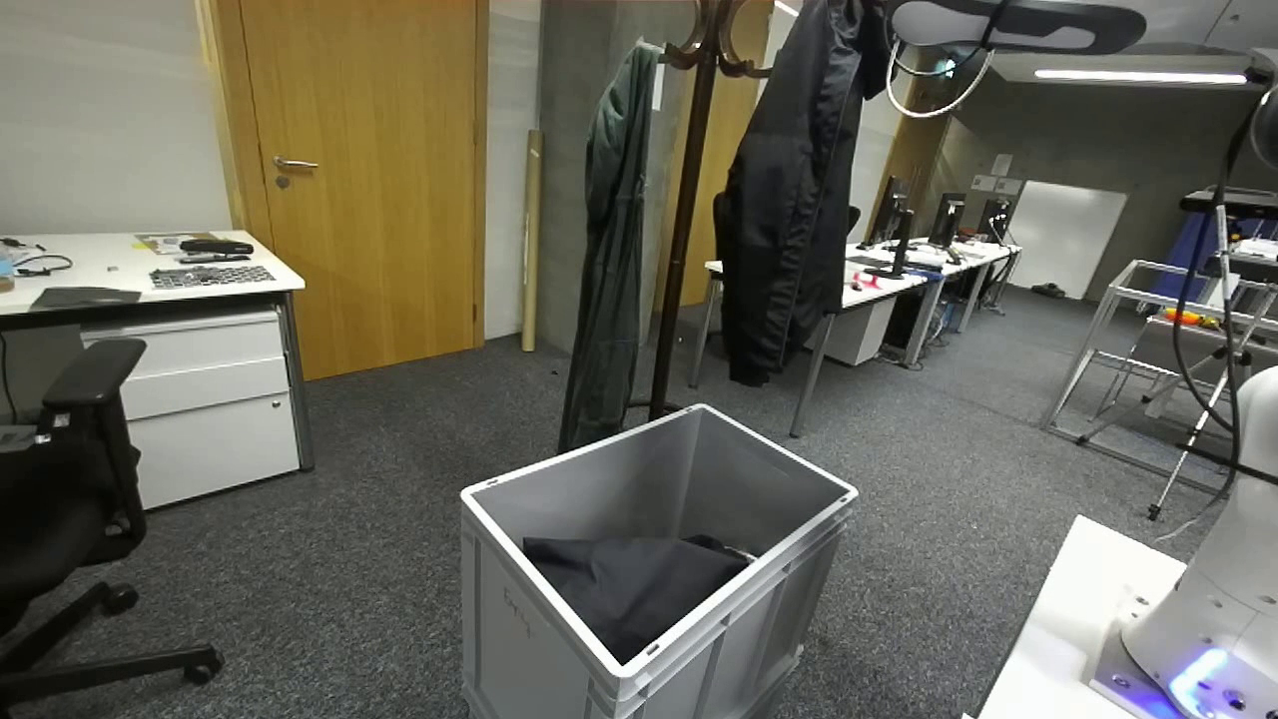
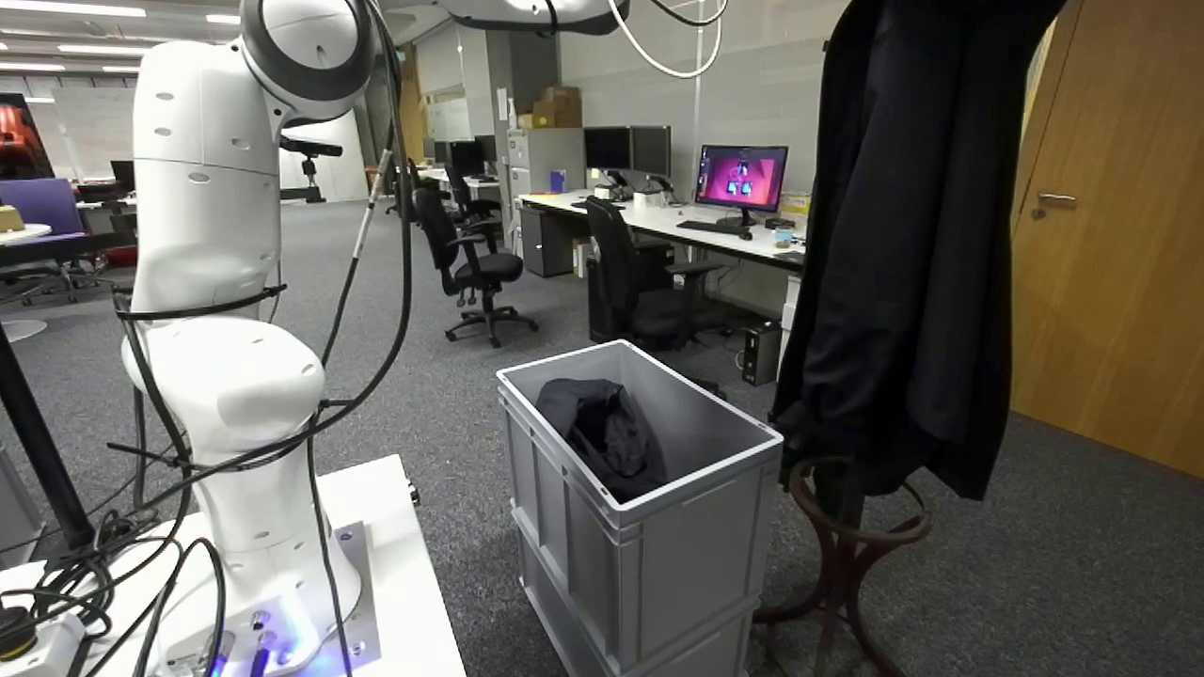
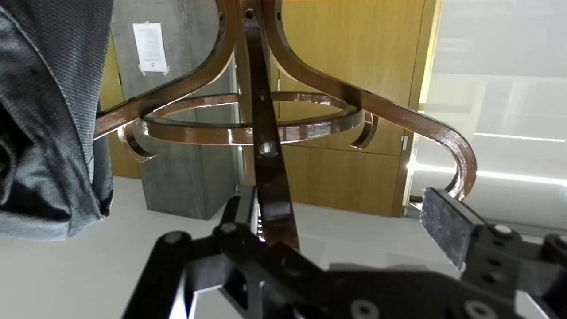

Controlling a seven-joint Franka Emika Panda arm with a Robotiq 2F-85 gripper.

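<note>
My gripper is open in the wrist view, its fingers wide apart with no cloth between them. That view appears upside down. A brown coat stand [image 3: 268, 143] fills its middle, and one curved hook overlaps the left side of the gap, close to the left finger [image 3: 245, 204]; their depth is hard to judge. Dark cloth [image 3: 48, 122] hangs at the left, clear of both fingers. In exterior view 1, a black garment [image 1: 785, 204] and a grey-green one [image 1: 608, 252] hang from the stand. Crumpled dark cloth [image 1: 635, 587] lies inside the grey crate [image 1: 479, 563]. Neither exterior view shows the gripper.
The crate stands on another grey crate between the robot's white table [image 2: 389, 542] and the coat stand. A loose cable loop [image 1: 941, 110] hangs below the raised arm [image 1: 1018, 26]. Desks [image 1: 881, 282] stand behind, and an office chair [image 1: 78, 503] is at the left.
</note>
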